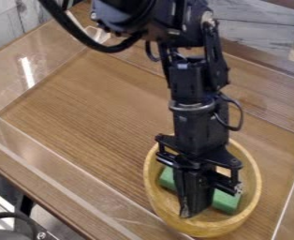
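A yellow round bowl (202, 223) rests at the right front of the wooden table, holding a green block (226, 192). The black robot gripper (195, 202) reaches down into the bowl, over the block and hiding much of it. Its fingertips are dark and overlap the bowl's inside, so whether anything is between them cannot be made out.
The wooden table (75, 112) is clear to the left and behind the bowl. A pale board runs along the back right. Dark cables show at the bottom left corner.
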